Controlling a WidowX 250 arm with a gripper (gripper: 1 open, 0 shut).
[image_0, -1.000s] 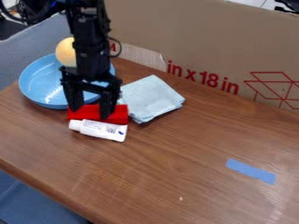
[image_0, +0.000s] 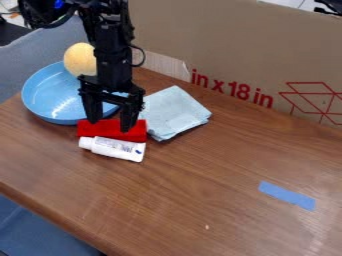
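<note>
My black gripper (image_0: 111, 118) hangs open over a red block (image_0: 131, 134), its fingertips at or just above the block's top. A white tube (image_0: 112, 148) lies just in front of the block. Behind the gripper, to the left, is a blue plate (image_0: 48, 95), partly hidden by the arm. A folded pale blue cloth (image_0: 177, 111) lies to the right of the gripper.
A yellow round object (image_0: 79, 58) sits on the back part of the plate. A cardboard box (image_0: 247, 60) lines the back. A strip of blue tape (image_0: 287, 196) lies on the right of the wooden table (image_0: 201, 200), whose front and middle are clear.
Since about a second ago my gripper has moved slightly to the right, over the red block. A second ago it was also low there. The objects look unmoved.
</note>
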